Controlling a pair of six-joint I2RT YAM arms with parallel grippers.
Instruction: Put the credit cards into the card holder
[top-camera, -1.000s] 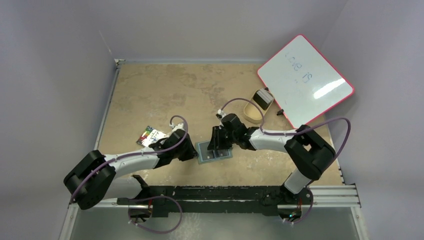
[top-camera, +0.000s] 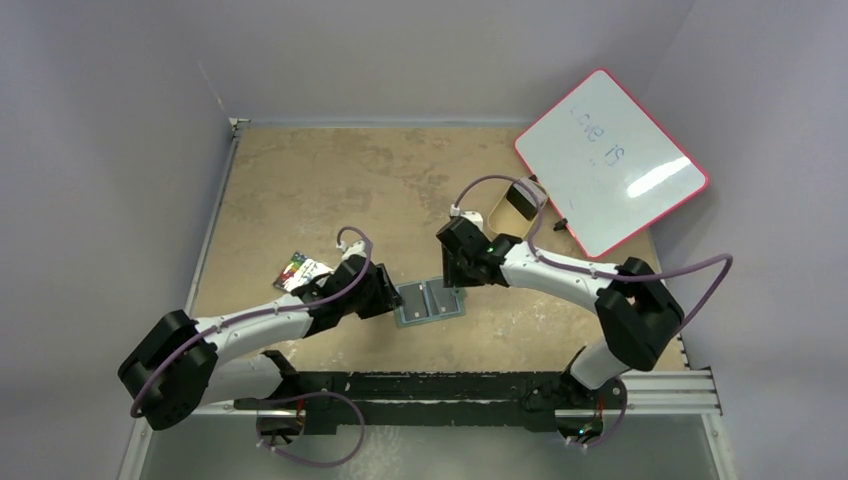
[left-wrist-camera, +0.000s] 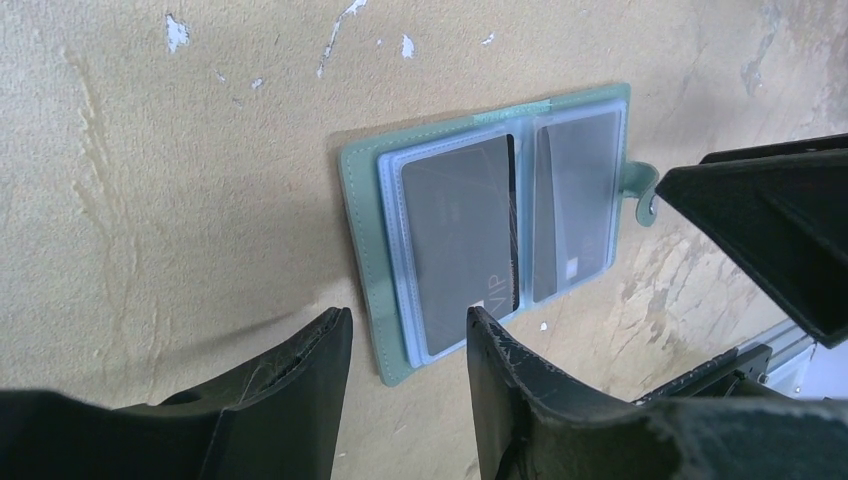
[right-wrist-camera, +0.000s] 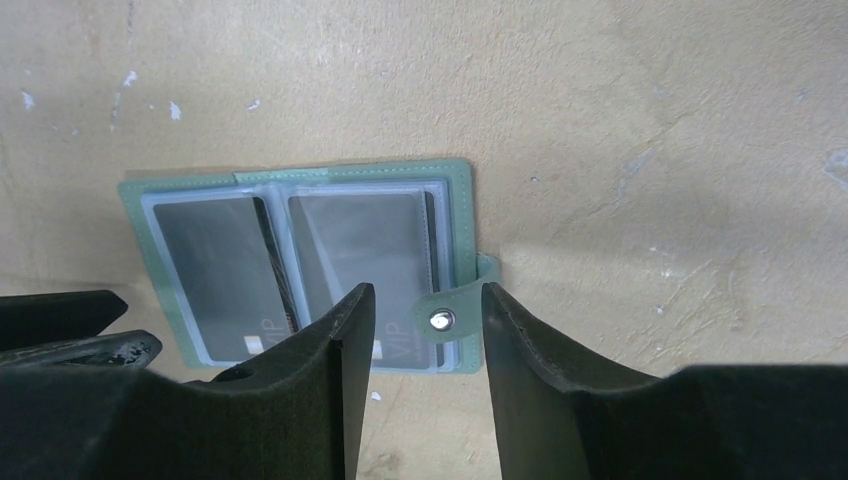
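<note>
The teal card holder (top-camera: 417, 305) lies flat and unfolded on the table between both grippers, its two clear sleeves holding dark cards, one marked VIP (left-wrist-camera: 455, 240); its snap tab (right-wrist-camera: 445, 310) sticks out at the right end. My left gripper hangs above the holder's left side, open, nothing between its fingers. My right gripper is open over the holder's right end near the tab, also empty.
A colourful card or booklet (top-camera: 300, 270) lies behind the left arm. A tan box (top-camera: 508, 220) with dark contents and a tilted whiteboard (top-camera: 610, 160) are at back right. The back middle is clear.
My right gripper has risen off the holder and moved right, uncovering it. The left gripper has shifted slightly.
</note>
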